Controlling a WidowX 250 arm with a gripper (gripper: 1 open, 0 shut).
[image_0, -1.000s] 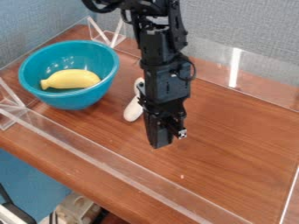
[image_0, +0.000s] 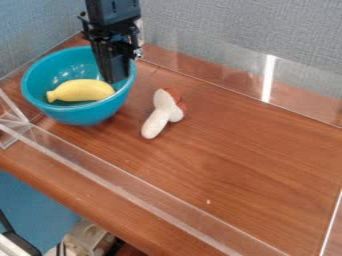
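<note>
My black gripper (image_0: 115, 62) hangs over the back right part of a teal bowl (image_0: 83, 112), its fingers shut, with nothing seen between them. A yellow banana-like object (image_0: 83, 90) lies in the bowl, in front of and left of the fingertips. A pale, long object with some orange at its upper end (image_0: 160, 116) lies on the wooden table (image_0: 227, 170), right of the bowl and apart from it.
Clear plastic panels and rails edge the table at the left and back. The table's right and middle are otherwise bare. A blue area and some small hardware sit below the left front edge.
My gripper has moved from the middle of the table up and leftward to over the bowl. The banana and bowl look unmoved.
</note>
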